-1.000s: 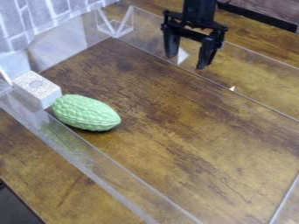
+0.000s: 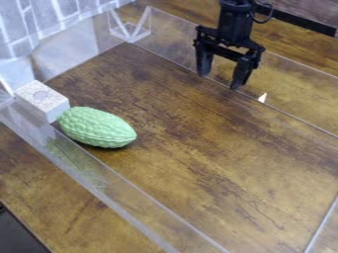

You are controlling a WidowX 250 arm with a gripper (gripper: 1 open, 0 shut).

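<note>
My black gripper [image 2: 224,61] hangs at the top of the view, over the far wall of a clear-walled tray, its two fingers apart with nothing visible between them. A green bumpy gourd-like object [image 2: 98,126] lies at the left of the wooden floor, well away from the gripper. A white block [image 2: 42,102] with a speckled top sits just behind the gourd, by the left wall.
Clear low walls [image 2: 303,115] border the wooden area [image 2: 199,168]. Its middle and right are bare. A small white triangular piece [image 2: 262,98] shows at the far wall. A pale patterned cloth [image 2: 46,35] is at the top left.
The gripper has shifted slightly to the right and down. The gourd and the white block have not moved.
</note>
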